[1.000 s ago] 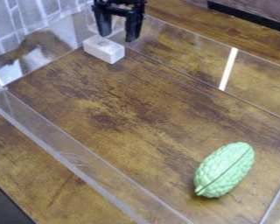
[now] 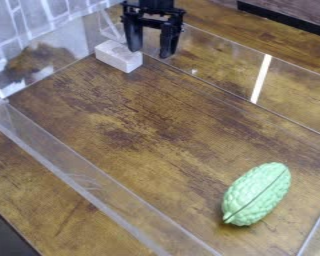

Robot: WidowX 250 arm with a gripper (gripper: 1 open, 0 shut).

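At the top of the view, the black gripper (image 2: 151, 38) hangs open, its two dark fingers apart above the back of a clear-walled enclosure. Just below and left of it lies a small white block (image 2: 119, 57) near the back left corner. A pale green, bumpy oval object (image 2: 255, 194), shaped like a bitter melon, lies at the lower right.
Clear plastic walls (image 2: 76, 180) border the wooden surface (image 2: 136, 130) on several sides, with a white strip (image 2: 260, 78) on the right. The middle of the enclosure is clear.
The gripper has shifted slightly to the right over the last second. The white block and green object have not moved.
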